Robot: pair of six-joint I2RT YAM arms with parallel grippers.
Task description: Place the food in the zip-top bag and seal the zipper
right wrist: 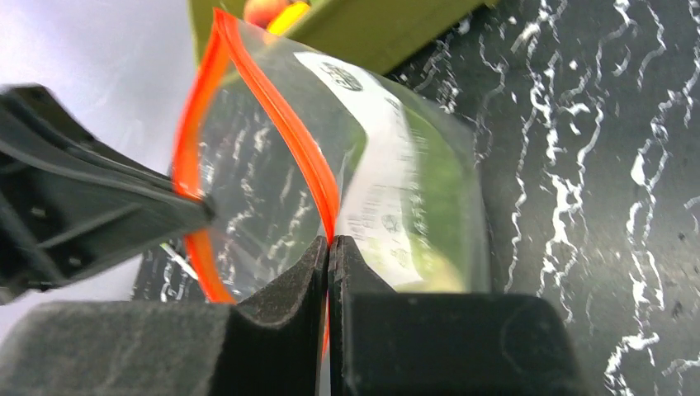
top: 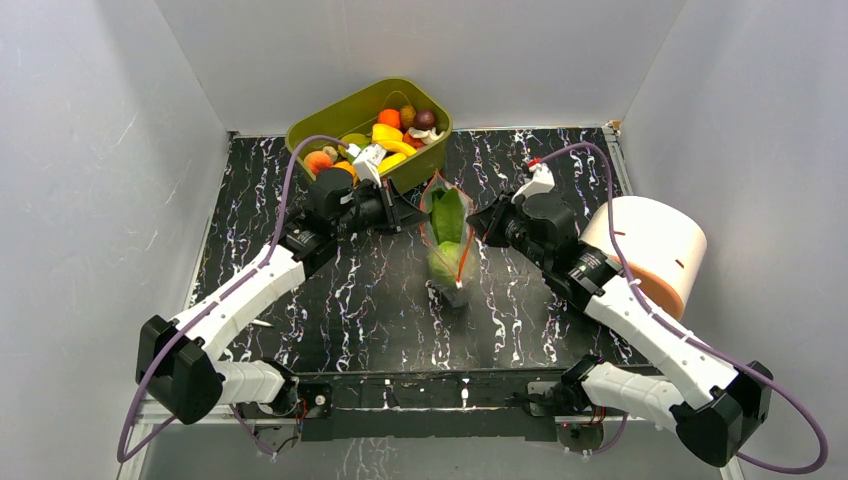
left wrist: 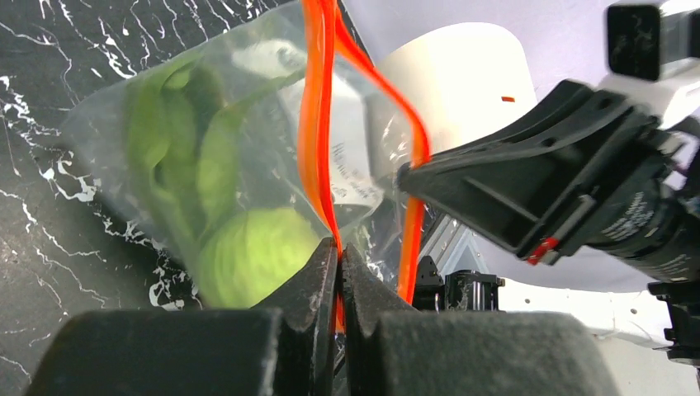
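Observation:
A clear zip-top bag with an orange zipper rim hangs between my two grippers above the dark marbled table, leafy green and pale green food inside. My left gripper is shut on one side of the orange rim, seen in the left wrist view. My right gripper is shut on the opposite side, its closed fingertips on the orange strip in the right wrist view. The rim stands upright and partly apart, the bag's body hanging below.
A green bin of fruit and vegetables sits at the back left. A white cylinder lies at the right. The table's front and left are mostly clear.

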